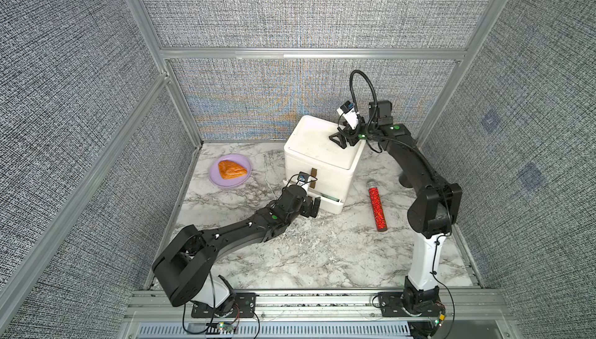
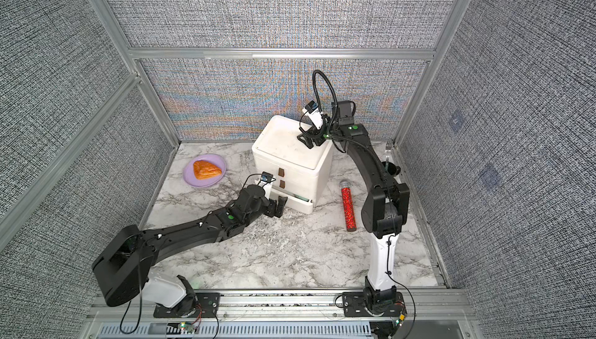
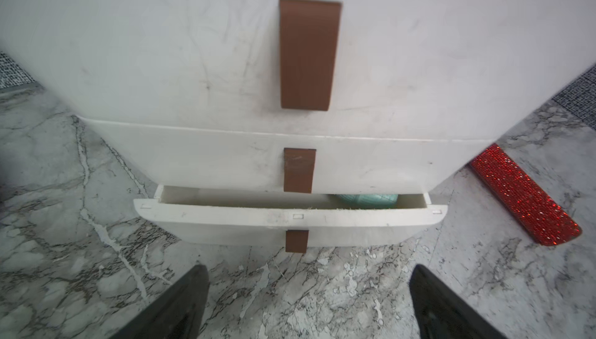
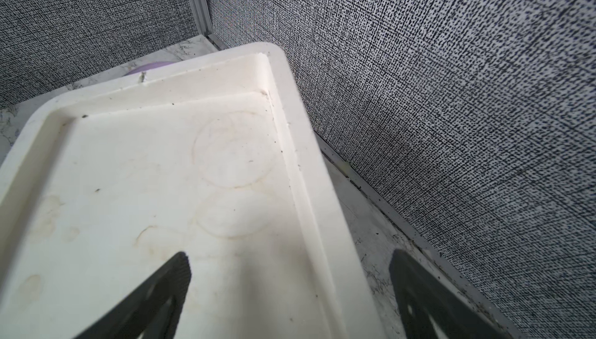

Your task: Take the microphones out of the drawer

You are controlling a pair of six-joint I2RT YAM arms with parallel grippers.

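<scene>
The white drawer box (image 1: 322,152) stands at the table's centre back, its bottom drawer (image 3: 291,216) pulled partway out. Inside that drawer, on the right, part of a pale green thing (image 3: 366,200) shows behind the front panel; most of it is hidden, and whether it is the microphone I cannot tell. In front of the drawer, my left gripper is open with bare marble between its fingers. My right gripper is open over the right edge of the box's top, holding nothing.
A red glittery tube (image 1: 377,207) lies right of the box. At the left is a purple plate (image 1: 213,174) bearing an orange-brown pastry (image 1: 231,169). A black item with a fork (image 2: 390,164) stands beyond the right arm. The front of the table is mostly clear.
</scene>
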